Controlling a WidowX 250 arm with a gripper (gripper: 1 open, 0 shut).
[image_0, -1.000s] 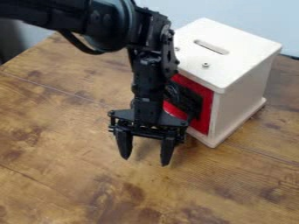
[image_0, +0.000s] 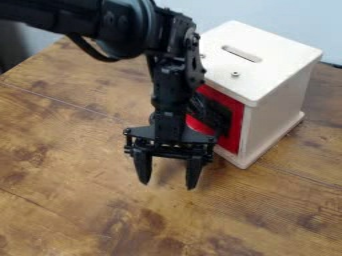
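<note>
The black gripper (image_0: 167, 174) hangs low over the wooden table, pointing down, its two fingers spread open with bare table showing between them. It is in front of a white wooden box (image_0: 271, 102) that has a slot in its top and a red front panel (image_0: 227, 141). The arm hides much of that panel, and black parts there are hard to make out.
The wooden table (image_0: 74, 170) is bare to the left of the arm and in the foreground. A pale wall shows behind the table at the top left.
The gripper and arm have shifted very slightly over the last second. The box stands where it was, and the fingers remain apart.
</note>
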